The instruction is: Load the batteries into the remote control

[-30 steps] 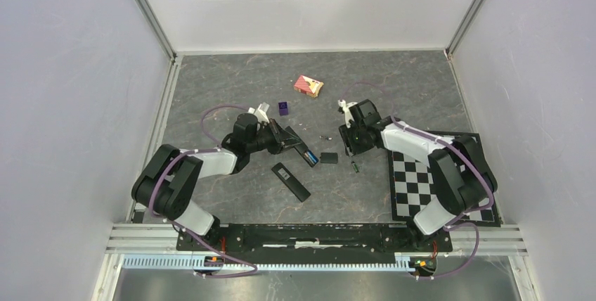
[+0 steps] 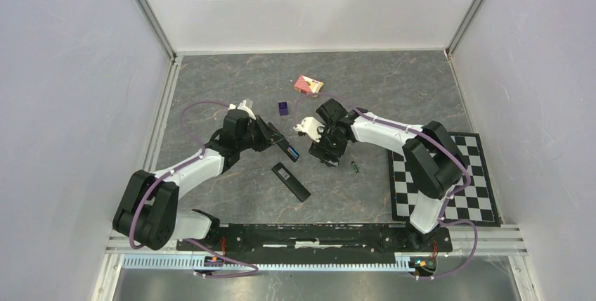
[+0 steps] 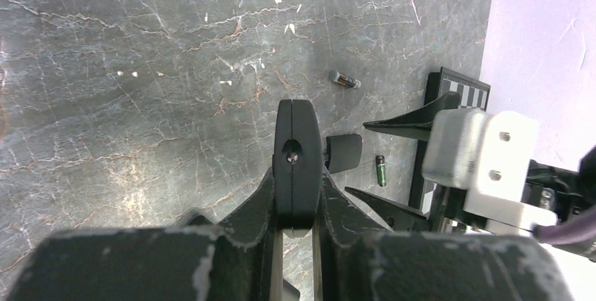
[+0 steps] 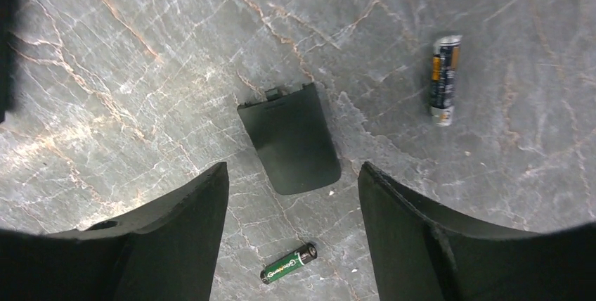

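Observation:
My left gripper (image 2: 273, 139) is shut on the black remote (image 2: 288, 148), whose battery bay shows blue cells in the top view; up close it is largely hidden by the gripper. My right gripper hangs open over the black battery cover (image 4: 288, 139), which lies on the table between and beyond its fingertips. A black-and-gold battery (image 4: 443, 79) lies to the cover's right in the right wrist view; a green battery (image 4: 288, 264) lies below it.
A second dark remote-like slab (image 2: 291, 181) lies at front centre. A red box (image 2: 308, 84) and purple block (image 2: 283, 107) sit behind. A checkered board (image 2: 450, 206) occupies the right. The back corners are clear.
My right gripper has moved left over the battery cover. My left gripper, with the remote, has moved slightly left and back.

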